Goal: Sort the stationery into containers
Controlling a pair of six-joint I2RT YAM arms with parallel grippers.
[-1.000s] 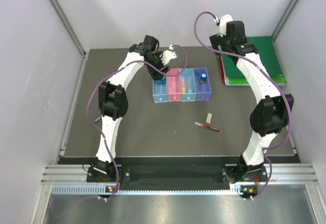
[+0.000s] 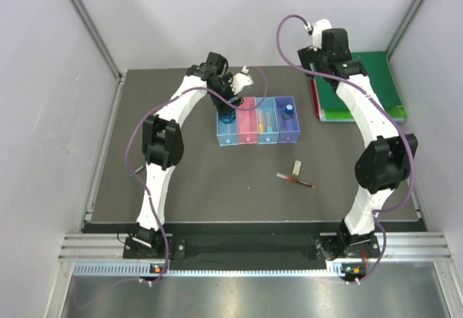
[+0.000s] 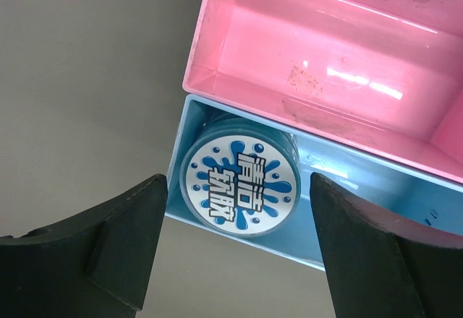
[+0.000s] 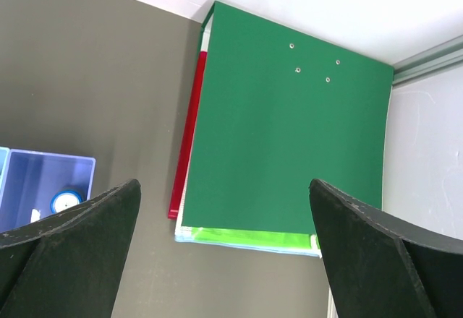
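Note:
A round blue jar (image 3: 240, 186) with a white splash-pattern lid stands in one end of the left light-blue container (image 3: 405, 181). My left gripper is open around the jar, its fingers apart from the lid on both sides. The pink container (image 3: 325, 50) beside it looks empty. Orange and pale items lie in the second light-blue container (image 2: 268, 137), and a blue-capped item (image 2: 288, 111) stands in the purple one (image 2: 288, 136). My right gripper is open above the far right, with nothing between its fingers. On the table lie a red-and-dark pen (image 2: 296, 180) and a small pale block (image 2: 296, 168).
A stack of books under a green cover (image 4: 282, 130) lies at the back right, by the wall. At the left edge is a small dark stick (image 2: 137, 170), partly behind the left arm. The table's front middle is largely clear.
The right arm has barely moved.

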